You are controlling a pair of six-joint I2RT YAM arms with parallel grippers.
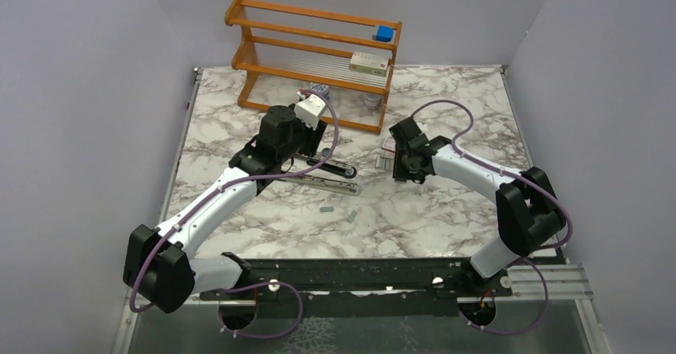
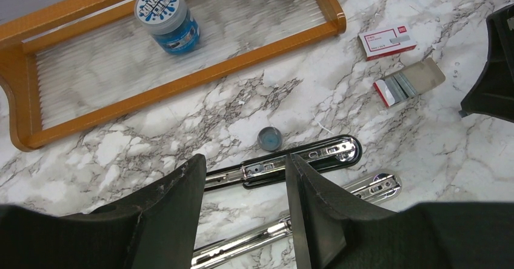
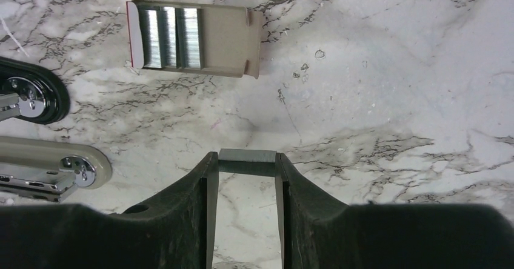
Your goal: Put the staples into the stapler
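My right gripper is shut on a grey staple strip [image 3: 245,155], held above the table right of the staplers. An open staple box [image 3: 221,36] holds several strips on the table. My left gripper is open above a black stapler [image 2: 324,154] and a beige stapler [image 2: 379,189], both lying opened out. A red-and-white box [image 2: 387,42] lies behind the open box. Two small grey pieces [image 1: 326,209] lie on the front part of the table.
A wooden rack [image 2: 236,63] with jars and boxes stands at the back. A small round container [image 2: 270,138] sits behind the black stapler. The table's front right is mostly clear.
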